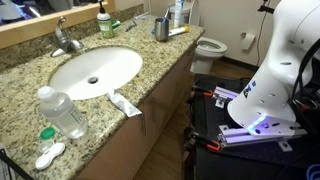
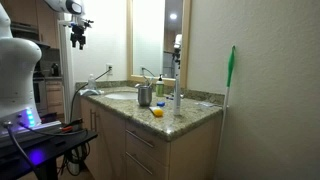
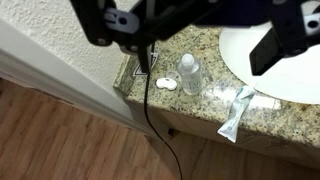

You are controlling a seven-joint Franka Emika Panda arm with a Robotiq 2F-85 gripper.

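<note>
High at the left of exterior view 2, my gripper hangs in the air, well above the counter. Its dark fingers stand wide apart in the wrist view, open with nothing between them. On the granite counter, a clear bottle stands upright near the left side of the white sink. A whitish tube lies by the front edge, its end sticking out over it. Left of the bottle is a small white case with a green-capped part.
A soap bottle and the faucet stand behind the sink. A metal cup and a spray can are toward the counter's far end. A black cable hangs below the gripper.
</note>
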